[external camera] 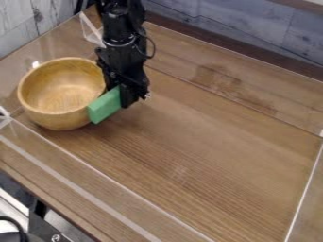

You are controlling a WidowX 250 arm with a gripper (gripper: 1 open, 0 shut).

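My black gripper [124, 87] is shut on a green block [104, 107], held low and tilted against the right side of a wide orange-tan bowl [51, 95]. The bowl sits at the left of the wooden table, and the block covers part of its right wall. The fingertips are hard to make out against the dark arm.
The table is bare to the right and in front. Its raised back edge and walls run behind, and its left edge lies just beside the bowl, with dark cables beyond at the lower left.
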